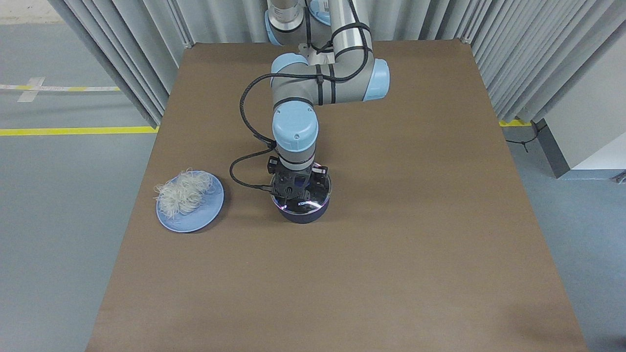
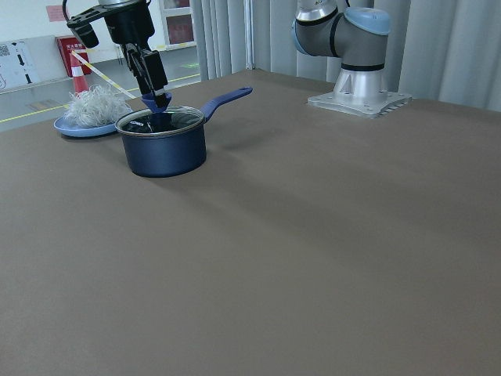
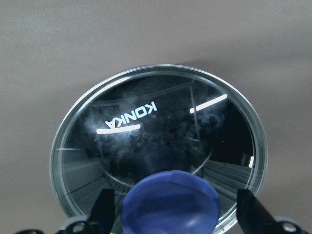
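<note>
A dark blue saucepan point(image 2: 164, 154) with a long handle point(image 2: 227, 99) stands on the brown table, under a glass lid point(image 3: 141, 131) marked KONKA. My gripper is down at the lid, with the round blue knob point(image 3: 170, 197) between its two fingers. In the wrist view the fingers stand apart on either side of the knob; I cannot tell whether they grip it. In the front view my wrist point(image 1: 296, 129) hides much of the pot.
A light blue plate point(image 1: 199, 217) with a pile of white noodle-like strands point(image 1: 182, 192) sits left of the pot. The table point(image 1: 411, 234) is clear to the right and in front. Curtains line the back edge.
</note>
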